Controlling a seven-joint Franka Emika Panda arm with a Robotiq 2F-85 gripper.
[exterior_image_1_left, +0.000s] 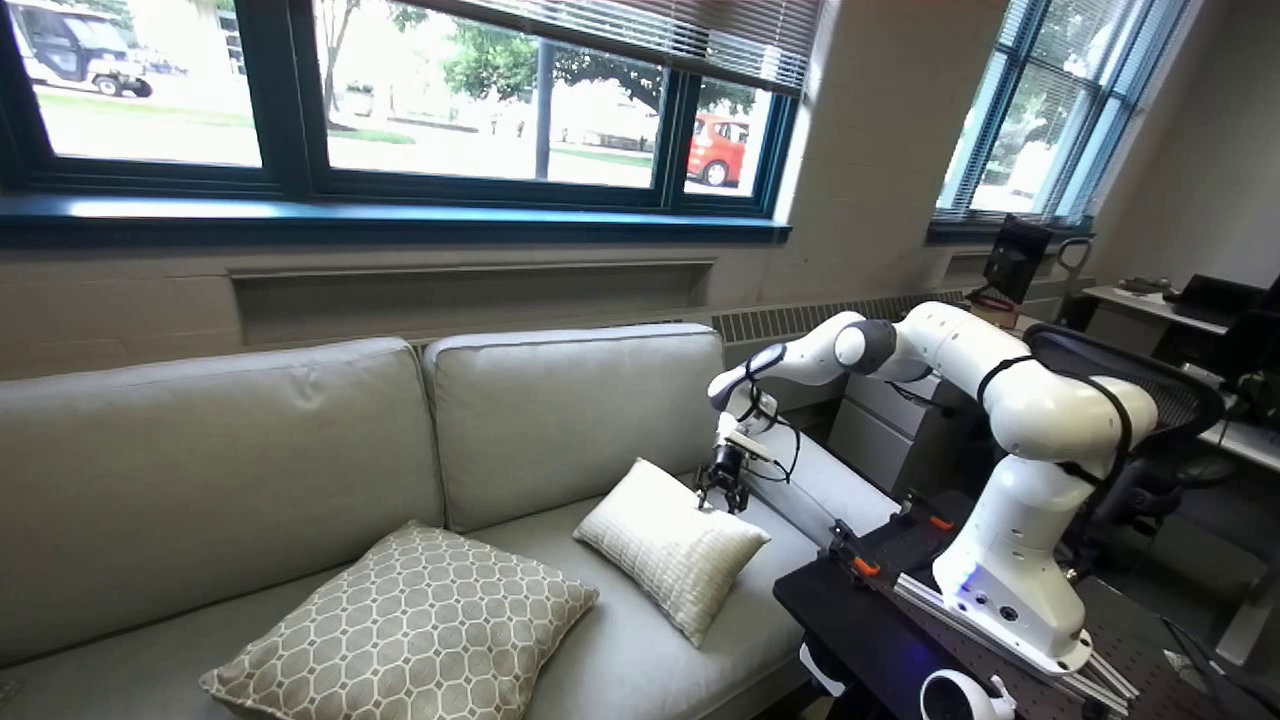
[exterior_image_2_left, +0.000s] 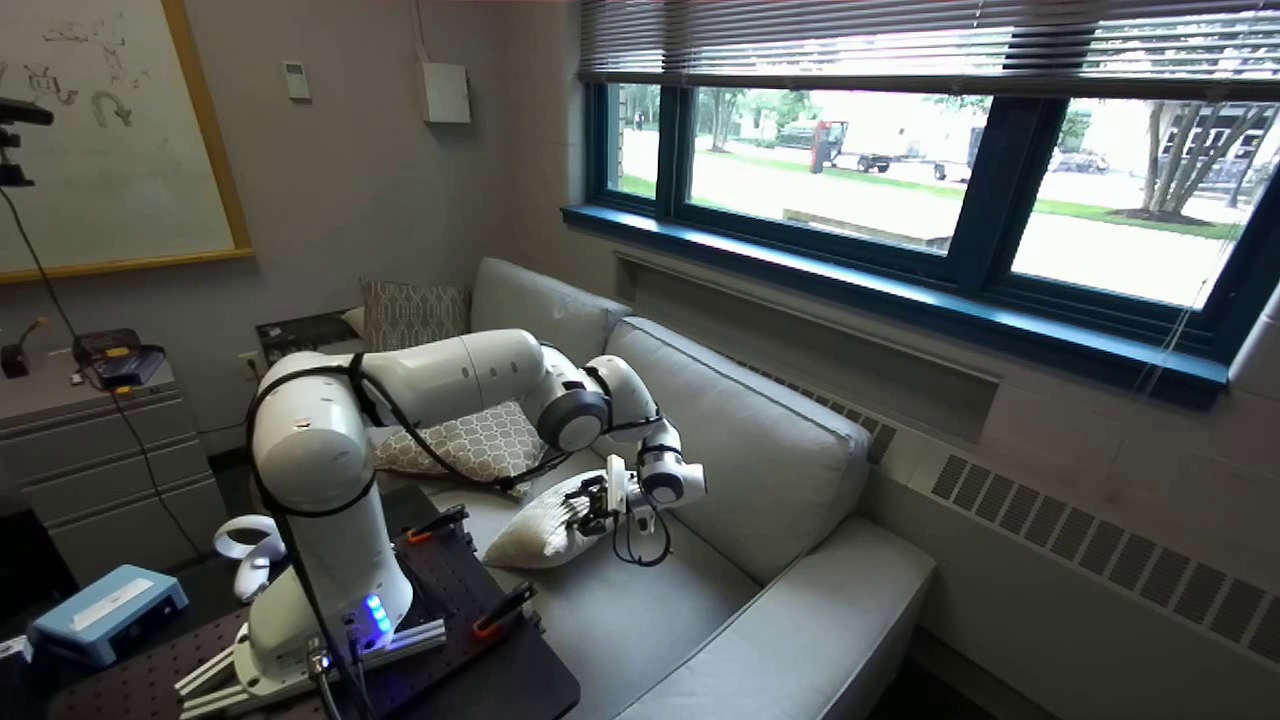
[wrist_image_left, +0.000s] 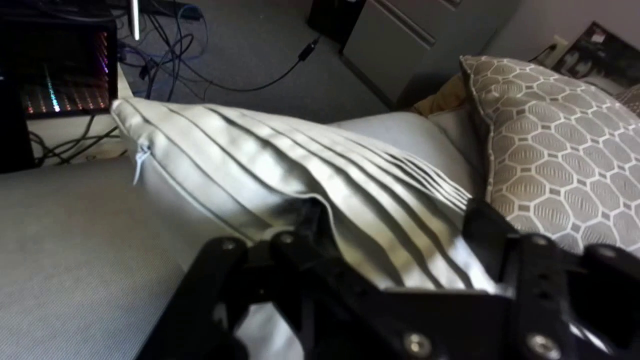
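Observation:
The small white ribbed pillow (exterior_image_1_left: 672, 546) is tilted on the right seat of the sofa, its far edge raised. My gripper (exterior_image_1_left: 722, 497) is at its upper right side. The wrist view shows the fingertips of the gripper well apart, the pillow's striped cloth (wrist_image_left: 258, 153) bunched and creased between them. One of the fingers (wrist_image_left: 310, 219) presses into a fold of the cloth. In exterior view 2, the pillow (exterior_image_2_left: 546, 530) touches the gripper (exterior_image_2_left: 591, 516), whose fingertips are partly hidden there.
A larger patterned pillow (exterior_image_1_left: 414, 624) lies to the left on the sofa. Behind stands the backrest (exterior_image_1_left: 576, 402), and the sofa arm (exterior_image_2_left: 798, 624) borders the seat. A dark table (exterior_image_1_left: 858, 636) carries the robot's base. Seat around the white pillow is bare.

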